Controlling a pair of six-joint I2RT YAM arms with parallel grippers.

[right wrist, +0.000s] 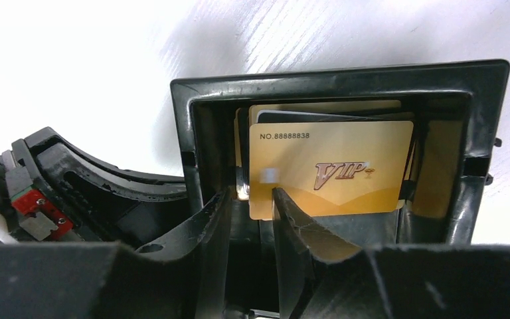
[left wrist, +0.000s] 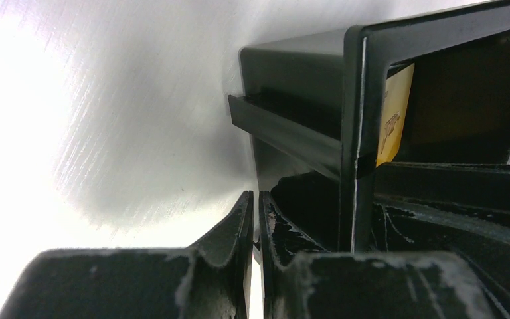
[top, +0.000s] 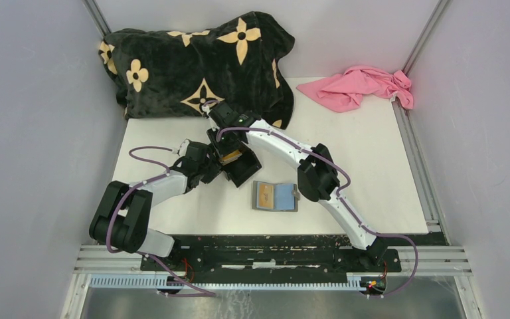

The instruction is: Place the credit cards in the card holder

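Note:
The black card holder (top: 243, 169) lies left of centre with both grippers over it. In the right wrist view, a gold VIP card (right wrist: 345, 149) sits inside it in front of other gold and dark cards. My right gripper is at that card's lower left edge; whether anything is between its fingertips is unclear. In the left wrist view, my left gripper has its fingertips close together beside the holder's black side wall (left wrist: 292, 66), with little or no gap. A gold card (left wrist: 392, 116) shows through the holder's opening.
A grey tray (top: 275, 208) with a gold and a blue item lies in front. A dark patterned cloth (top: 172, 60) covers the back left, a pink cloth (top: 352, 86) the back right. The table's right side is clear.

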